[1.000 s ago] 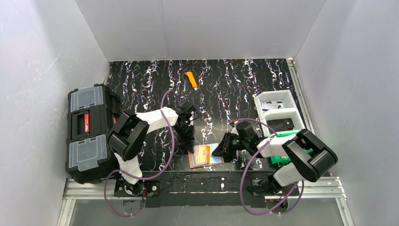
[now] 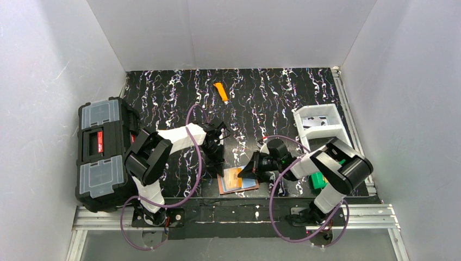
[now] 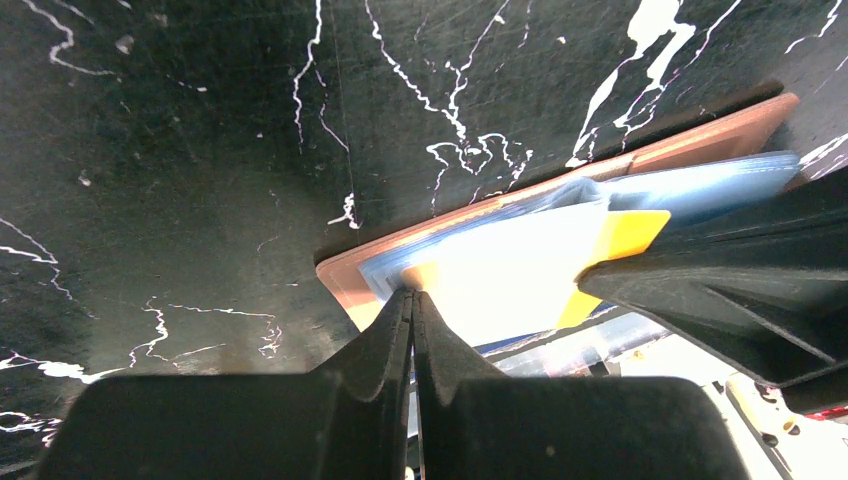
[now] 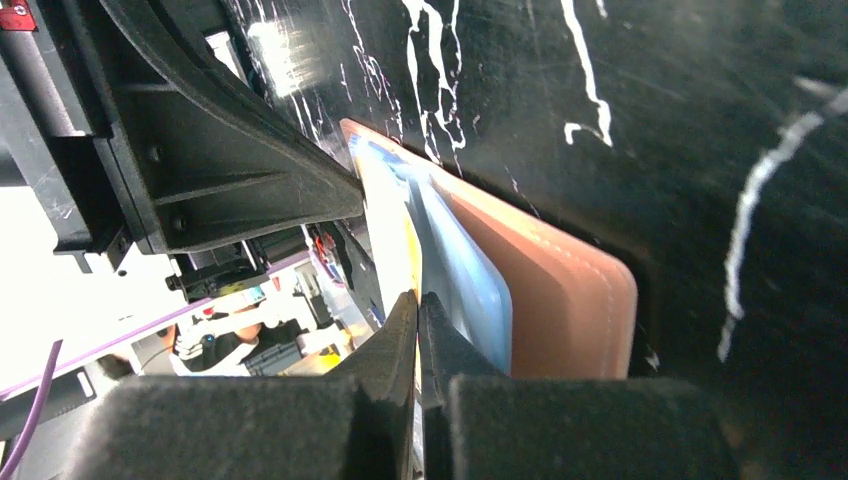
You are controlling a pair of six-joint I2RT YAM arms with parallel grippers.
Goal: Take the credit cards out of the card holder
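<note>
The card holder lies open near the table's front edge, a brown cover (image 3: 345, 280) with bluish clear sleeves (image 3: 700, 185). On top is a pale card face (image 3: 510, 265) with a yellow strip (image 3: 628, 232) along its right side. My left gripper (image 2: 220, 173) is shut, its tips (image 3: 411, 296) down at the holder's left edge; nothing shows between them. From the right, my right gripper (image 2: 240, 175) reaches over the sleeves, also shut, tips meeting at the card's yellow edge (image 4: 413, 250). Whether that thin edge is pinched or only touched, I cannot tell.
A black toolbox (image 2: 101, 152) fills the left side. An orange cutter (image 2: 220, 91) lies at the back. At the right stands a white divided tray (image 2: 321, 130), with a green object (image 2: 318, 180) partly under the right arm. The back middle of the table is clear except for the orange cutter.
My right gripper has moved left across the sleeves to the yellow strip. The left arm and the holder look unmoved.
</note>
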